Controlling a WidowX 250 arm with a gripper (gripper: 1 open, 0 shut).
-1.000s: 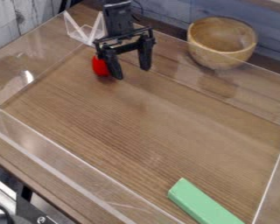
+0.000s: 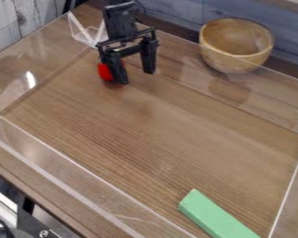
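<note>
My black gripper (image 2: 127, 61) hangs over the wooden table near the back left, its fingers spread open on either side. A small red object (image 2: 104, 72) sits on the table just at its left finger, partly hidden by it. Whether the finger touches it I cannot tell.
A wooden bowl (image 2: 234, 46) stands at the back right. A clear plastic item (image 2: 89, 30) lies behind the gripper at the left. A green block (image 2: 218, 214) lies at the front right. The middle of the table (image 2: 152, 139) is bare.
The gripper has shifted very slightly, its right finger a little further left than before. The other things have not moved.
</note>
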